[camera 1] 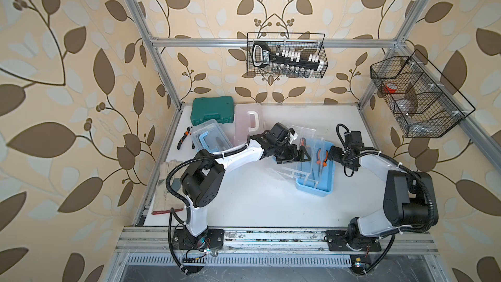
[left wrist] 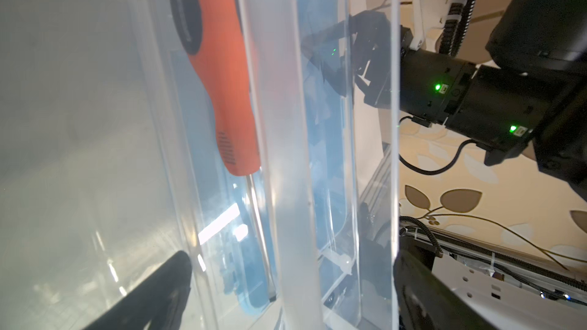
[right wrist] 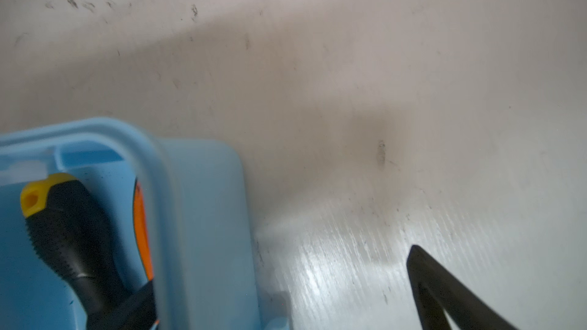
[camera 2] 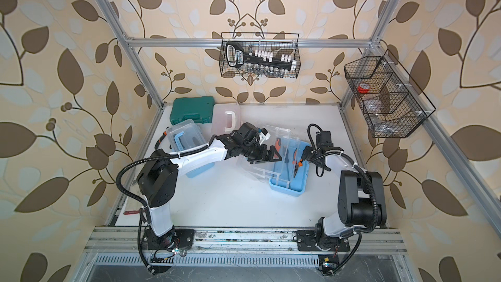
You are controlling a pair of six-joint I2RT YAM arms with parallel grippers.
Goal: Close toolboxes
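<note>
An open light-blue toolbox holds pliers and screwdrivers; its clear lid leans up along its left side. My left gripper is over that lid; in the left wrist view its blurred fingers stand either side of clear plastic edges, and whether it grips them cannot be told. My right gripper is open at the toolbox's right wall, one finger by the rim. A second blue box with clear lid sits at the left.
A green case and pink case stand at the back. Loose tools lie along the left. Wire baskets hang on the frame. The front middle of the table is clear.
</note>
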